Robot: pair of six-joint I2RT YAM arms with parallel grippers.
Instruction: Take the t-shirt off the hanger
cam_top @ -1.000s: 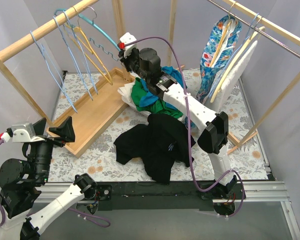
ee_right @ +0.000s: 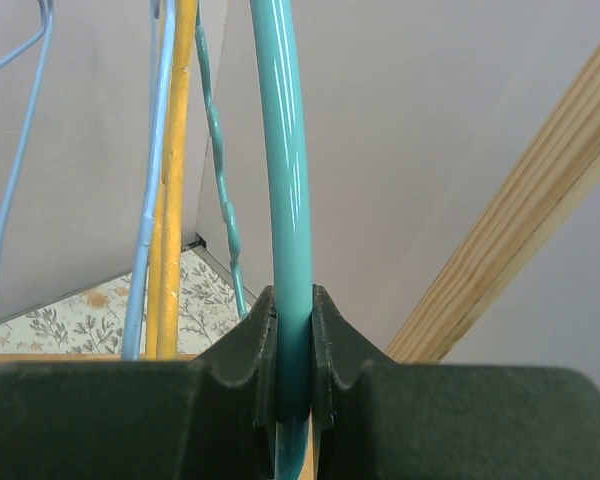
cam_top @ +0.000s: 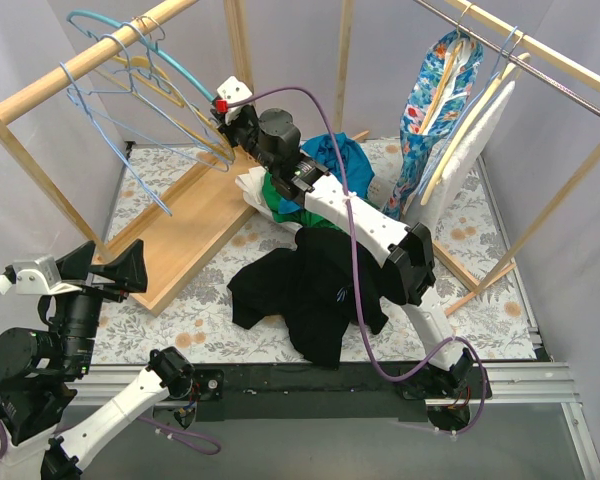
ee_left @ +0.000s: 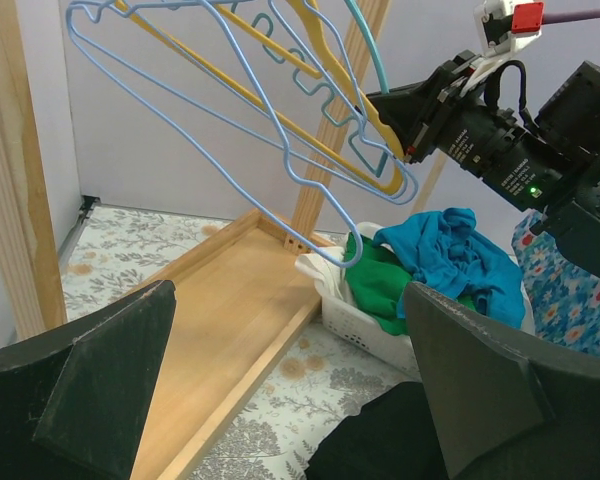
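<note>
My right gripper (cam_top: 225,125) is at the left rail among the empty hangers, its fingers round a teal hanger (ee_right: 288,200). Blue hangers (ee_left: 270,120) and yellow hangers (ee_left: 230,85) hang bunched beside it, with no shirt on them. My left gripper (cam_top: 110,270) stands open at the lower left, empty. A black garment (cam_top: 295,290) lies on the floral surface. On the right rail (cam_top: 540,62), a blue floral garment (cam_top: 425,120) and a white garment (cam_top: 480,150) hang on hangers.
A wooden tray (cam_top: 185,250) lies empty at the left. Behind the black garment is a white basket (ee_left: 340,310) with green cloth (ee_left: 375,285) and blue cloth (ee_left: 460,260). Wooden posts (cam_top: 50,185) frame the sides.
My right gripper has moved left with the teal hanger, and the other hangers have swung and bunched together. My left gripper has shifted slightly.
</note>
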